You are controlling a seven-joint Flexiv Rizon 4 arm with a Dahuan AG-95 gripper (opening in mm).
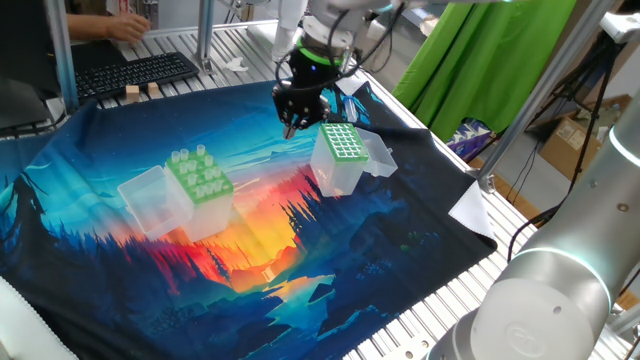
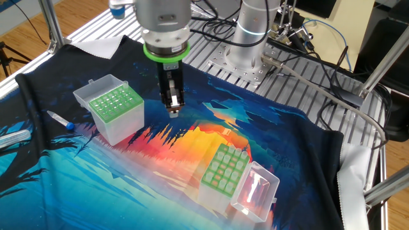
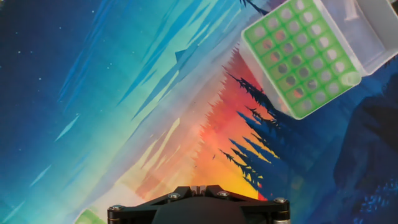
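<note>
My gripper (image 2: 173,112) hangs above the cloth, between two clear boxes with green tops. Its fingers look shut, and nothing shows between them; in the wrist view the gripper sits at the bottom edge. One box (image 1: 340,160) has a green grid top with mostly empty-looking holes; it also appears as the box (image 2: 118,110) at the left of exterior view 2 and the box (image 3: 301,59) at upper right in the wrist view. The other box (image 1: 200,195) has several clear tubes or tips standing up from its green top (image 2: 225,167). Both lids are open.
A blue-capped tube or pen (image 2: 62,121) lies on the cloth beside the mostly empty box, with a white pen-like object (image 2: 14,138) farther left. A person's hand (image 1: 127,28) rests near a keyboard (image 1: 135,72). The cloth's middle is clear.
</note>
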